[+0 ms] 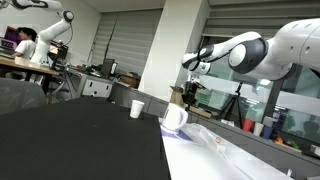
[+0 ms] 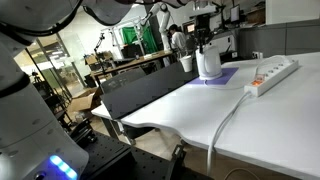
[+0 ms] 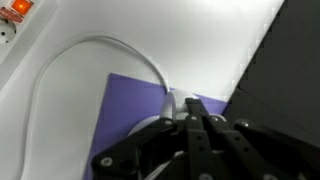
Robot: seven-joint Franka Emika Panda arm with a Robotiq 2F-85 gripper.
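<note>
A white jug-like container [image 2: 209,64] stands upright on a purple mat [image 2: 226,75] at the far part of the white table. My gripper [image 1: 189,103] hangs just above it, pointing down. In the wrist view, the black fingers of my gripper are together over the container, most of which they and the gripper body hide. Nothing shows between them. Whether the fingertips touch its rim or lid cannot be made out. The purple mat [image 3: 120,110] sticks out to the left of the gripper.
A white power strip [image 2: 272,76] lies right of the container, and its white cable [image 2: 218,128] loops across the table. A smaller white cup [image 1: 137,108] stands on the dark surface [image 1: 100,140]. The white table's front part [image 2: 165,115] is mostly clear.
</note>
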